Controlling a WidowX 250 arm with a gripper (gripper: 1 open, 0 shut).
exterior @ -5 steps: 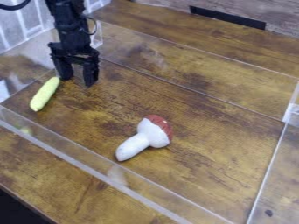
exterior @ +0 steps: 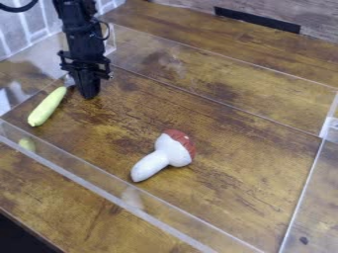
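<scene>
My black gripper [exterior: 87, 89] hangs at the upper left, low over the wooden table, its fingertips shut and close to the tabletop. Just left of and below it lies a pale yellow-green elongated object [exterior: 47, 106], like a corn cob or vegetable, apart from the fingers as far as I can tell. A toy mushroom [exterior: 164, 156] with a white stem and red-and-white cap lies on its side in the lower middle.
Clear plastic walls [exterior: 309, 198] bound the wooden surface [exterior: 238, 109] on the left, front and right. A dark slot shows at the top right edge. The right of the table is free.
Over the last second my gripper has lowered and shifted slightly, its fingers now closer together. The mushroom has not moved, but the yellow-green object has shifted slightly.
</scene>
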